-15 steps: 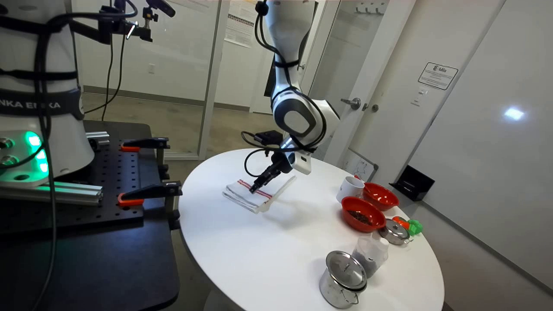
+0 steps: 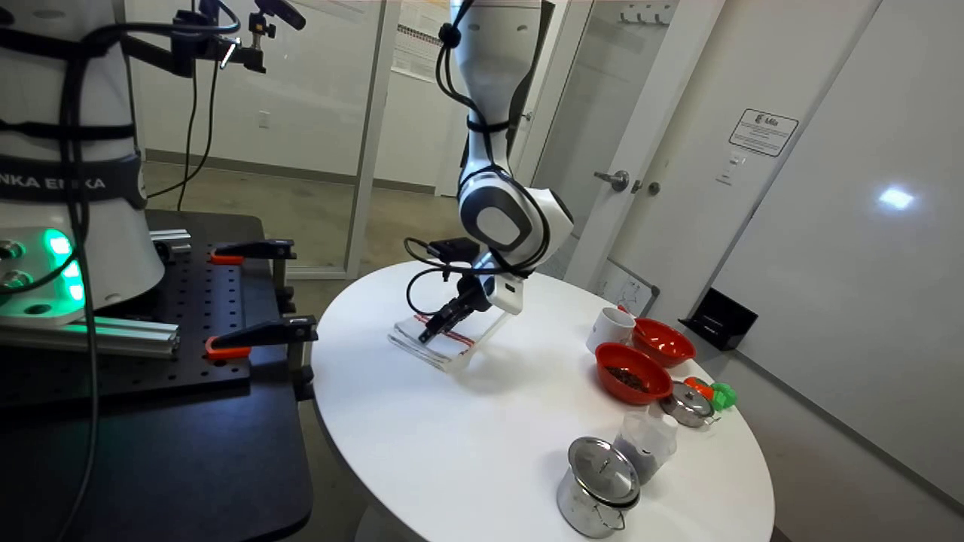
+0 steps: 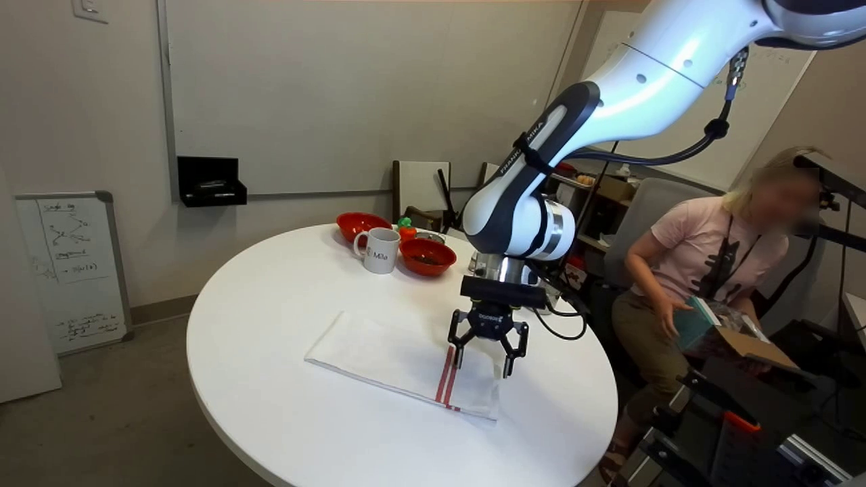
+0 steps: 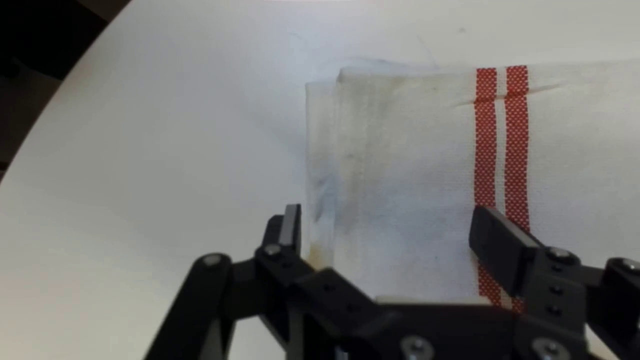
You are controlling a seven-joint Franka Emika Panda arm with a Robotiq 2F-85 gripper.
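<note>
A folded white towel (image 3: 373,349) with two red stripes lies flat on the round table. Over its striped end hangs my gripper (image 3: 483,369), fingers pointing down and spread apart. In the wrist view, one finger (image 4: 290,228) is just beyond the towel's short edge and the other finger (image 4: 501,246) is over the red stripes (image 4: 501,132). No cloth shows pinched in the gap of the gripper. From exterior view 1, the gripper (image 2: 426,338) overlaps the towel (image 2: 444,355); whether the fingertips touch it, I cannot tell.
A white mug (image 3: 381,250) and two red bowls (image 3: 427,256) stand at the table's far side. A lidded metal pot (image 2: 596,488) and a translucent container (image 2: 647,443) sit farther along. Bare table (image 2: 434,433) surrounds the towel. A person sits beyond the table.
In exterior view 1, my arm and gripper have shifted left and slightly down, toward the towel's near short edge. The towel lies as before.
</note>
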